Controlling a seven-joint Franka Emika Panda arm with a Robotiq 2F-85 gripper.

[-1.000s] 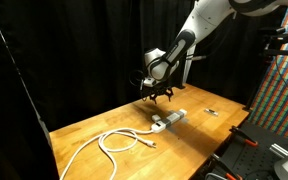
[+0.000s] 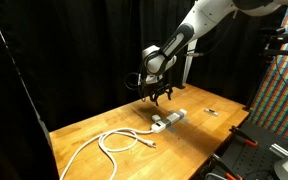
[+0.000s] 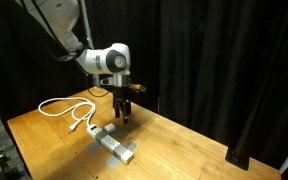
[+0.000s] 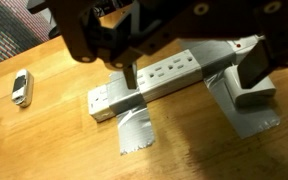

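A white power strip (image 4: 169,75) lies on the wooden table, held down by silver tape (image 4: 136,130). In the wrist view, a white block (image 4: 249,92), perhaps a plug or adapter, sits beside the strip on another piece of tape, partly hidden by one dark finger (image 4: 259,62). My gripper is open, its fingers spread above the strip, with nothing seen held between them. Exterior view 1 has the gripper (image 2: 158,98) hanging over the table behind the power strip (image 2: 169,121); in exterior view 2 it hangs near the strip (image 3: 111,143) too.
A white cable (image 2: 106,140) loops across the table left of the strip in exterior view 1. A small white device (image 4: 22,88) lies apart from the strip in the wrist view. Bare table (image 3: 179,150) stretches to the right in exterior view 2, with black curtains behind.
My gripper has shifted and turned slightly in exterior view 1. The power strip and cable have not visibly moved.
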